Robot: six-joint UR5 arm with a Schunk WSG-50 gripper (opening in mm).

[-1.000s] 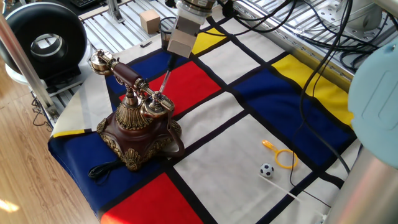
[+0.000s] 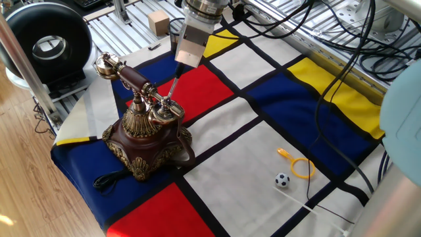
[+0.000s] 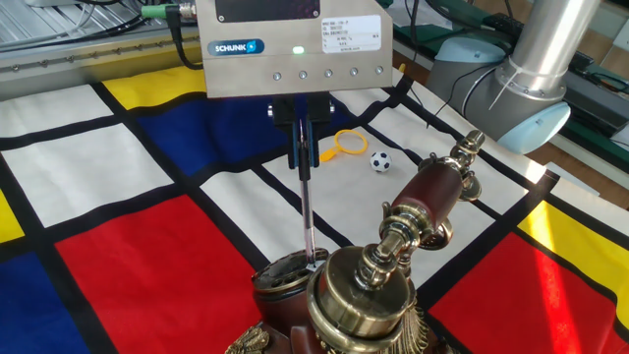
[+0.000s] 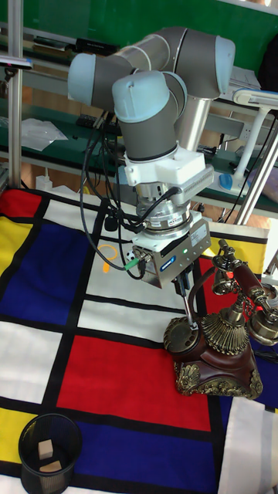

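An old-style brown and brass telephone [image 2: 148, 125] stands on the patterned cloth, its handset [image 2: 135, 79] resting across the cradle on top. My gripper [image 3: 303, 162] points down over the dial side of the phone, its black fingers shut on a slim tool with a dark upper part and a thin metallic shaft [image 3: 308, 216]. In exterior view 3 the shaft [image 4: 188, 306] reaches down to the round dial [image 4: 181, 334]. The tip is at or very near the dial face; contact cannot be made out. The handset's brass end partly covers the dial in exterior view 2.
A yellow ring with a handle [image 2: 302, 167] and a small football [image 2: 282, 180] lie on a white part of the cloth. A black mesh bin [image 4: 49, 453] holding wooden blocks stands at a cloth corner. Cables hang beside the arm. Much of the cloth is bare.
The gripper's body and the tool's upper end have shifted slightly, and the arm's pale blue cap has moved a little to the right in exterior view 1. Telephone, ring and ball look unmoved.
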